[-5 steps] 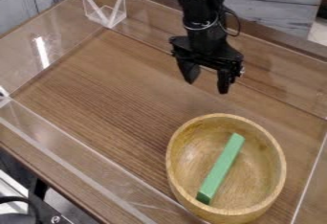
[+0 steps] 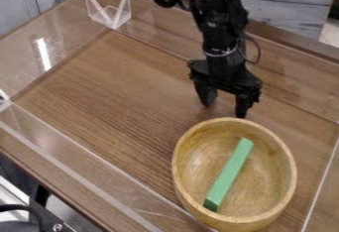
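Observation:
The black robot arm reaches down from the top of the view, and its gripper point(image 2: 225, 99) is low over the wooden table point(image 2: 106, 97), open, with nothing seen between its fingers. Just in front of it, at the lower right, a tan oval bowl point(image 2: 195, 147) holds a long green block point(image 2: 228, 174), which lies diagonally inside.
A clear acrylic V-shaped stand point(image 2: 110, 10) is at the back left. A grey, marbled surface point(image 2: 284, 13) lies beyond the table's back edge at the right. The left and middle of the table are clear. A dark cable is at the lower left corner.
The gripper has moved a little toward the front, nearer the bowl's back rim. The bowl and green block look unmoved.

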